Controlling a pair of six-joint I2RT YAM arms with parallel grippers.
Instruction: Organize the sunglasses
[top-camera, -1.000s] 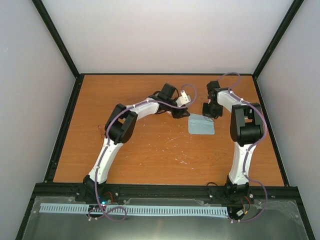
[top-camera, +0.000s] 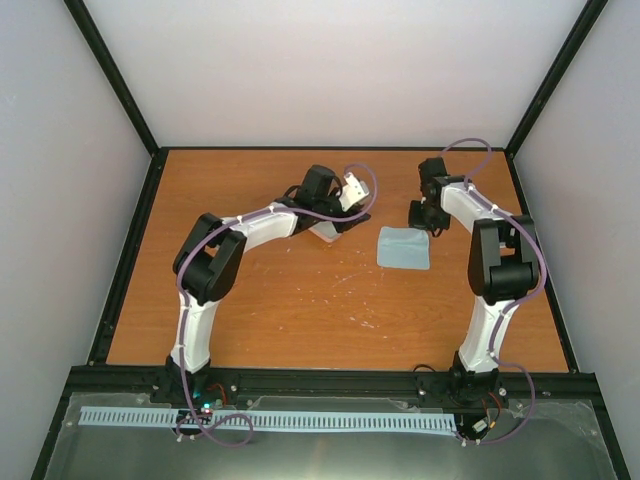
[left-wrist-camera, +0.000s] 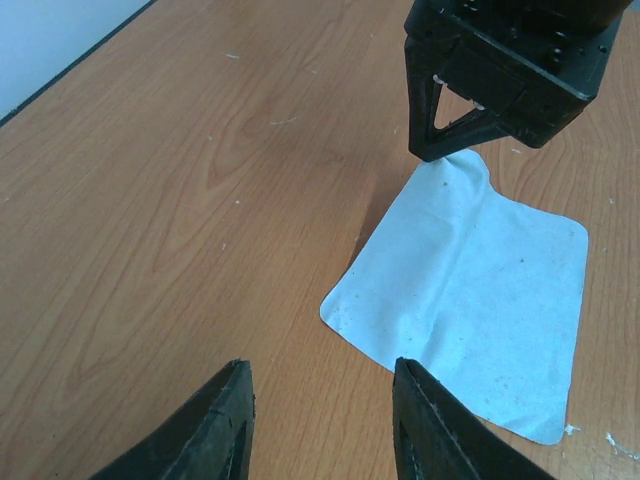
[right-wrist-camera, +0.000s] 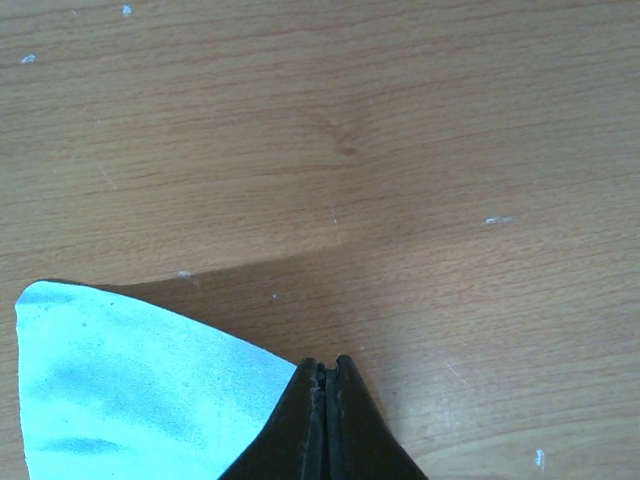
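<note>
A light blue cloth (top-camera: 402, 250) lies on the wooden table, right of centre in the top view and large in both wrist views. My right gripper is shut at the cloth's far corner; whether it grips the cloth is hard to tell. In the left wrist view the right gripper's body (left-wrist-camera: 510, 70) stands over that raised corner. My left gripper is part open above the table, left of the cloth, with nothing between its fingers. A pale object (top-camera: 327, 232), partly hidden under the left arm, lies left of the cloth; I cannot tell what it is.
Bare tabletop (top-camera: 270, 310) spreads across the front and left. A dark frame edges the table, with a white wall behind. Purple cables loop over both arms.
The left arm has drawn back leftward, away from the cloth. The right arm has shifted slightly up and to the right.
</note>
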